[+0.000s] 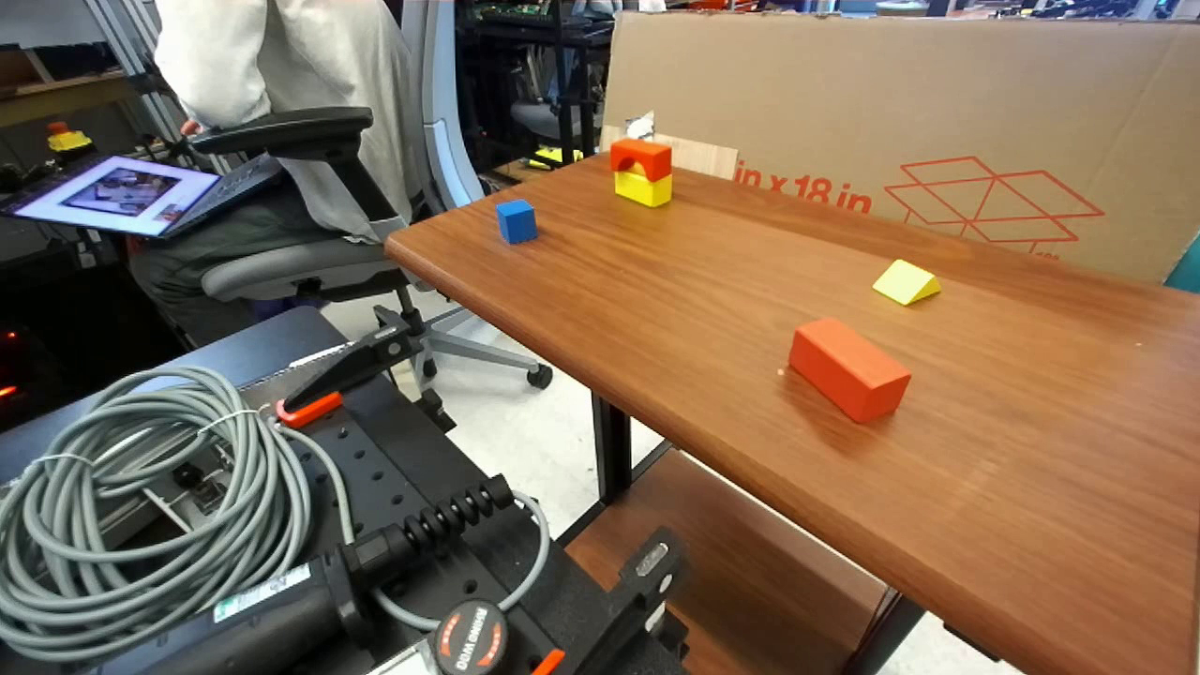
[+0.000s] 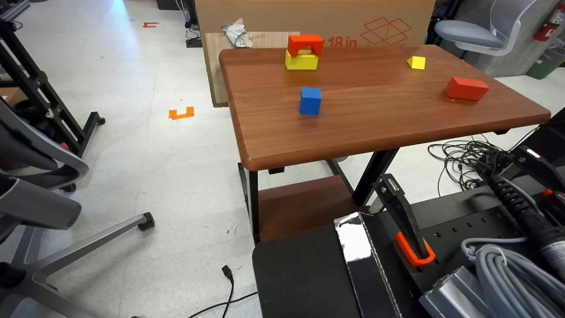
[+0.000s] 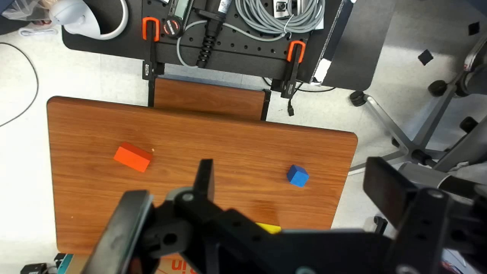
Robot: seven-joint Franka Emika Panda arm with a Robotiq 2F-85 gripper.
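My gripper stands open in the wrist view, its dark fingers wide apart and nothing held between them. It hangs above the table; neither exterior view contains it. A red arch (image 1: 641, 158) rests on a yellow block (image 1: 642, 189) near the table's back edge. Nearer the table's left end in the second exterior view lies a blue cube (image 2: 310, 101). A yellow wedge (image 1: 907, 282) and a long red block (image 1: 849, 369) lie apart toward the other end. In the wrist view, the gripper covers most of the stack, leaving a sliver of yellow.
The wooden table (image 1: 720, 287) has wide bare areas between the blocks. A large cardboard panel (image 1: 810, 90) stands along its back edge. Across a gap from the front edge, a black cart top (image 3: 249, 54) carries clamps and coiled cable. A chair and seated person are beyond one end.
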